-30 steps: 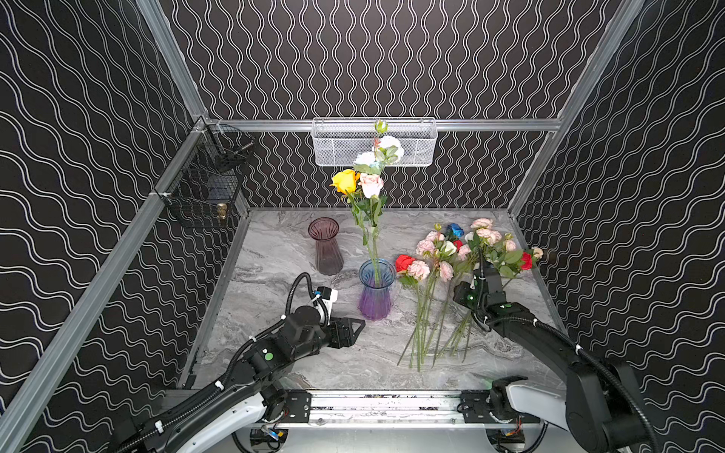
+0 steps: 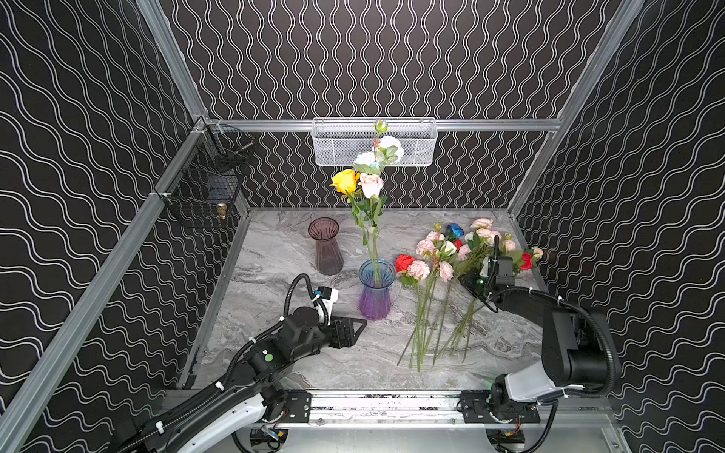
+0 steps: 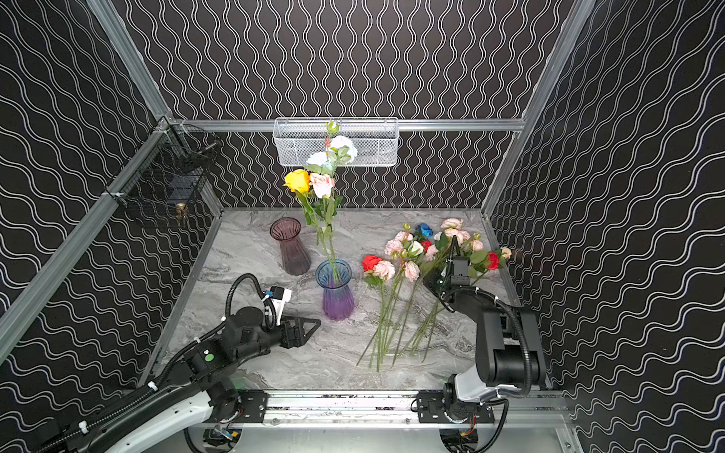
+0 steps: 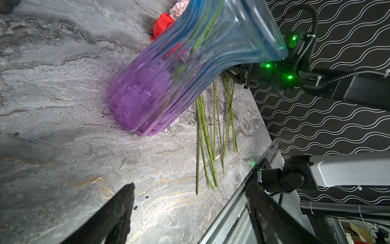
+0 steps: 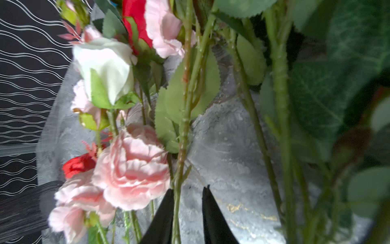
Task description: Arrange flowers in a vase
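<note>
The blue-and-purple glass vase (image 2: 375, 298) stands upright mid-table, holding a few tall stems with yellow rose (image 2: 346, 181), pink and white blooms. My left gripper stays open just front-left of it, nothing between its fingers. On the right lie loose flowers in a pile, among them a pink bloom (image 5: 132, 168) and a white rose (image 5: 103, 67). My right gripper is low over this pile, its fingers parted. One thin green stem (image 5: 183, 138) runs down into the gap, close by the left fingertip; the fingers are not closed on it.
A smoky purple vase (image 2: 327, 247) stands empty behind and left of the blue one. Long stems (image 2: 423, 332) spread toward the front edge. A white wire basket (image 2: 374, 145) hangs on the back wall, a black one (image 2: 204, 188) at left. The table's left side is clear.
My right arm has swung, its gripper shifting right and slightly toward the back among the blooms. The left arm has barely moved; vases and flowers look unchanged.
</note>
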